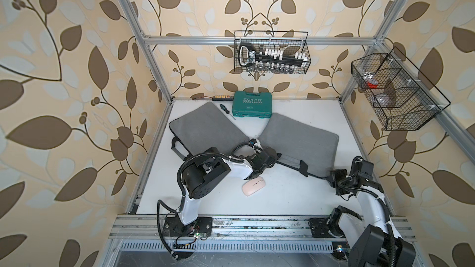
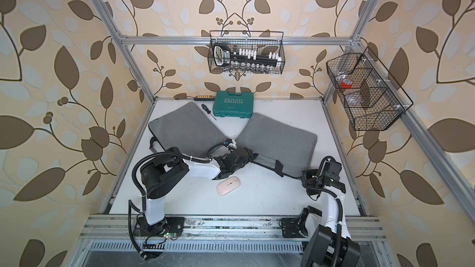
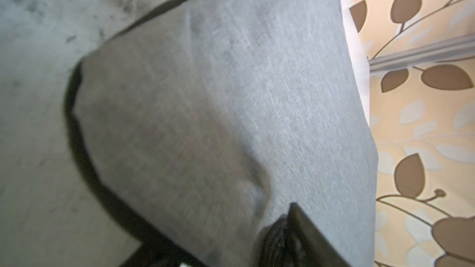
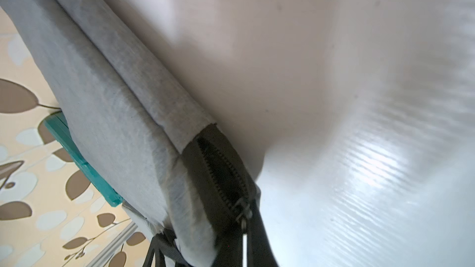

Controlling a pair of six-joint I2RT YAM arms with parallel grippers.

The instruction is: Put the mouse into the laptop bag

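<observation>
A pink mouse [image 1: 253, 186] lies on the white table, just in front of my left gripper [image 1: 269, 155]. Two grey felt pieces lie behind it: a left one [image 1: 205, 128] and a right bag [image 1: 304, 143] with straps. My left gripper is at the right bag's left end; its fingers are mostly cut off in the left wrist view, and whether it is open or shut is unclear. My right gripper [image 2: 309, 178] is shut at the bag's front right corner, where the right wrist view shows an open zipper [image 4: 222, 173] right at the fingertips.
A green case [image 1: 251, 104] and a screwdriver [image 1: 225, 109] lie at the back. Wire baskets [image 1: 272, 54] hang on the back and right walls. The table's front middle is clear around the mouse.
</observation>
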